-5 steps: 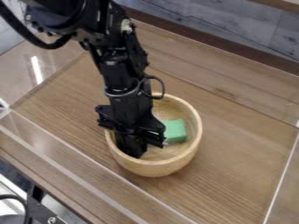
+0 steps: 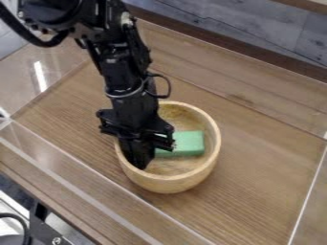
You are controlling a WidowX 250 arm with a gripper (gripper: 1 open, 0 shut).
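Observation:
A pale wooden bowl [image 2: 173, 178] stands on the wooden table, with a green block [image 2: 186, 144] lying inside it. My black gripper [image 2: 143, 153] reaches down over the bowl's left part, its tips low at the inside. It looks shut; whether anything is between the fingertips is hidden.
The table [image 2: 255, 191] is clear to the right of and behind the bowl. A dark grey wooden wall runs along the back. Cables and a metal frame show at the lower left, past the table's edge.
The gripper has risen slightly within the bowl, and more of the green block now shows to its right.

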